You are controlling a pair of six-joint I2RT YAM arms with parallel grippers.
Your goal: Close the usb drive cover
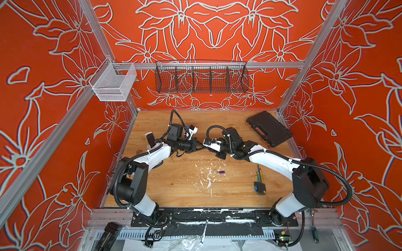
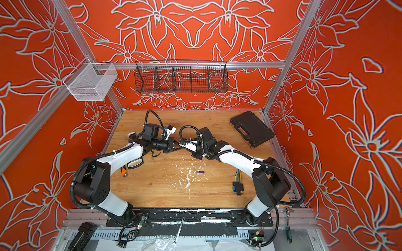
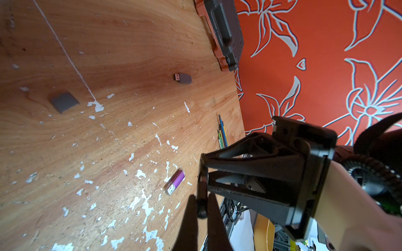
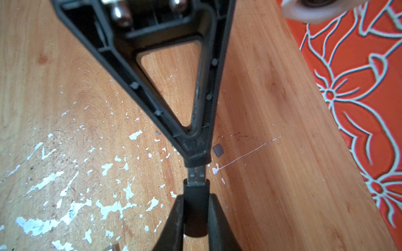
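Note:
My two grippers meet tip to tip over the middle of the table. In the right wrist view my right gripper is shut, its fingertips meeting those of my left gripper; whatever lies between them is hidden. The left one looks shut too. A purple usb drive (image 3: 175,182) lies on the table below them, also seen in the top left view (image 1: 221,172). A dark usb stick (image 3: 183,78) with its metal plug showing lies farther away, and a small dark grey piece (image 3: 63,102) lies to its left.
A black case (image 1: 268,128) lies at the back right. Pencils and a dark holder (image 1: 259,187) lie at the front right. Scissors (image 2: 134,164) and an orange tool (image 2: 124,171) lie at left. Flaked white marks cover the table's centre.

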